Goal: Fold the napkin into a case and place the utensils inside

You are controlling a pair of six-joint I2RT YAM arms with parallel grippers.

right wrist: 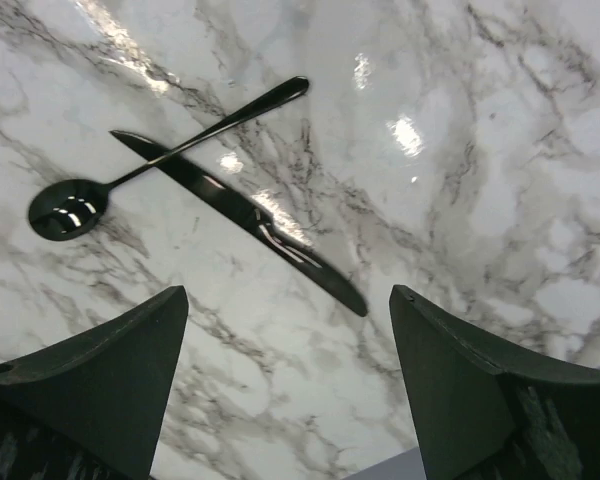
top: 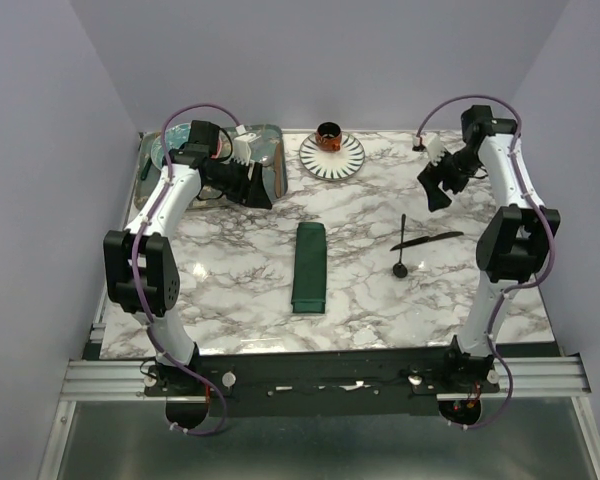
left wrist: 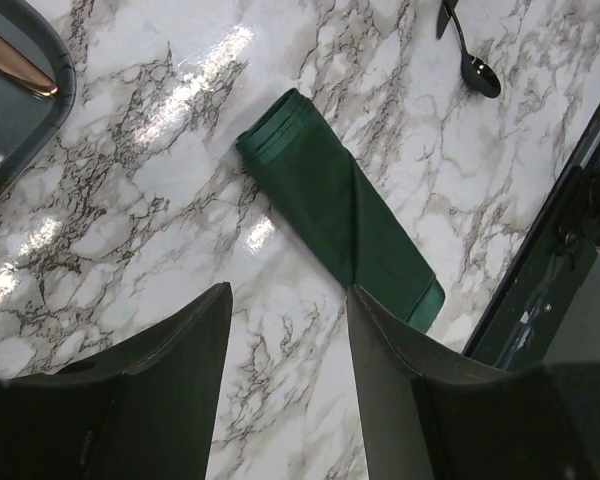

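The green napkin [top: 309, 267] lies folded into a long strip at the middle of the table. To its right, a black spoon [top: 400, 269] and a black knife [top: 441, 236] rest on the marble; in the right wrist view the spoon [right wrist: 68, 210] lies across the knife [right wrist: 314, 267]. My left gripper is open above the left side, nothing between its fingers, with the napkin [left wrist: 329, 205] beyond it. My right gripper is open above the cutlery, fingers apart and empty.
A tray [top: 280, 165] with plates and utensils stands at back left, partly under the left arm. A striped plate [top: 330, 169] with a copper mug [top: 328, 133] sits at back centre. The table's front is mostly clear.
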